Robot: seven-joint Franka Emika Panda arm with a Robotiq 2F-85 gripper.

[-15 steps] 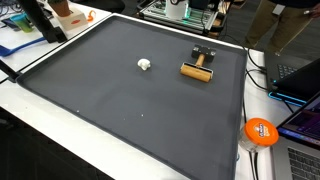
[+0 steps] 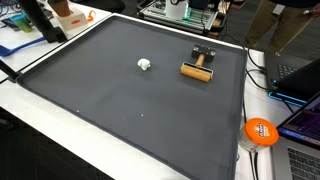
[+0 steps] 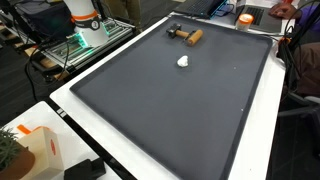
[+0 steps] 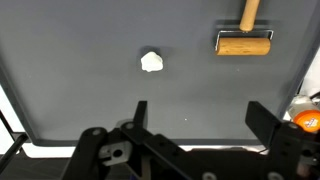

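Note:
On the dark grey board (image 2: 110,115) lies a small white lump (image 2: 144,64), showing also as a white piece (image 3: 182,61) in exterior view 2. A tool with a wooden cylinder (image 2: 197,72) and a short wooden handle rests apart from it, near the board's edge; a black part sits at the handle's other end. From the wrist view, my gripper hangs above the board with its black fingers wide apart and nothing between them. The white lump (image 4: 151,61) and the wooden cylinder (image 4: 243,46) both lie beyond the fingertips. Neither exterior view shows the gripper.
A jar with an orange lid (image 2: 261,132) stands off the board, beside the laptop (image 2: 298,135). Cables run along that side. In exterior view 2, a plant pot (image 3: 14,158) occupies the near left corner. Most of the board is bare.

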